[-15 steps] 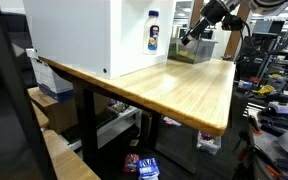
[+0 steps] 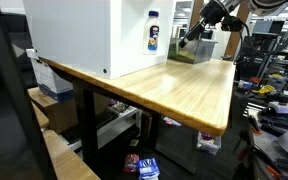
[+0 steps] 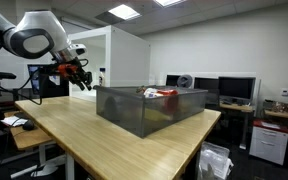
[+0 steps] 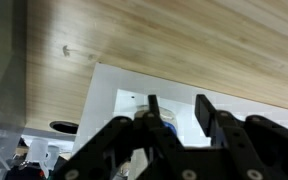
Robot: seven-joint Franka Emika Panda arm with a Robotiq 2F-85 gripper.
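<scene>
My gripper is part open in the wrist view, its two dark fingers apart with nothing held. A white bottle with a blue cap [image 2: 153, 14] and blue label stands on the white floor inside the white cabinet, in exterior view 1. The gripper [image 2: 183, 43] appears at the upper right there, to the right of the bottle. In the wrist view the bottle [image 4: 167, 117] shows partly between and behind the fingers; they hide much of it. Exterior view 2 has the gripper [image 3: 85, 66] above the table's left part.
A grey bin [image 3: 134, 112] with red and white items [image 3: 156, 93] inside stands on the table [image 3: 79, 130]. The tall white cabinet [image 2: 84, 35] borders the near side in exterior view 1. The table's front stretch is bare.
</scene>
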